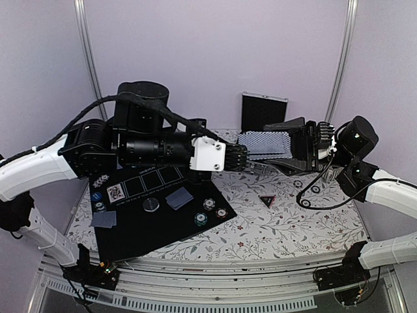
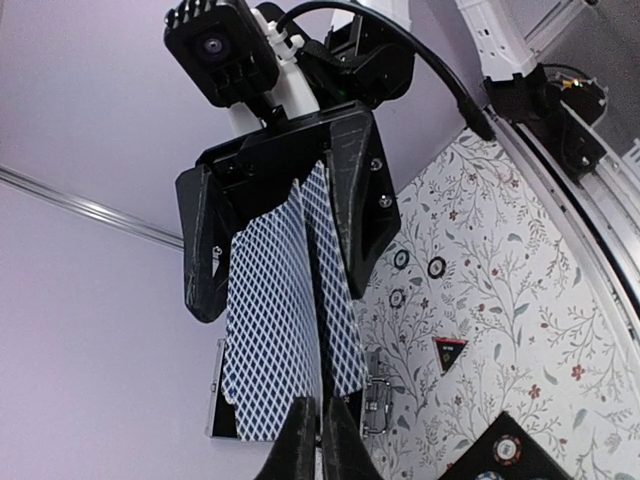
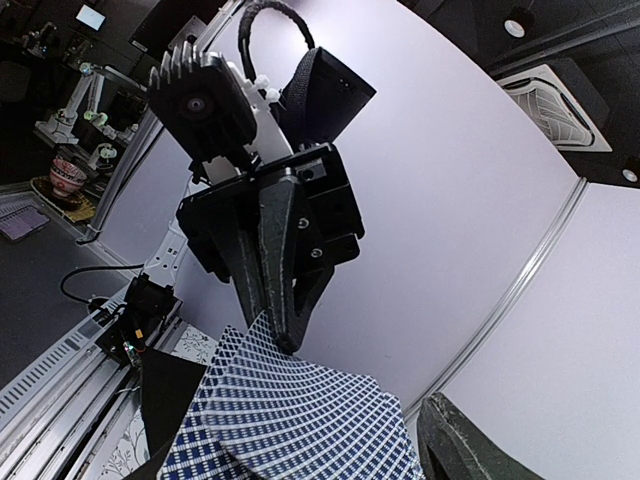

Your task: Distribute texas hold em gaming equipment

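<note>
A stack of playing cards with blue lattice backs hangs in the air at right of centre, held by my right gripper. In the left wrist view the cards stand on edge, parted into two portions between the right fingers. My left gripper has its narrow fingertips close together around a thin card edge there. From the right wrist view, the left fingers meet the upper corner of the bent cards. How many cards they pinch is hidden.
A black poker mat with cards and several chips covers the table's left side. A red-edged black triangle marker and a few dark rings lie right of it. An open black case stands behind. The front right table is clear.
</note>
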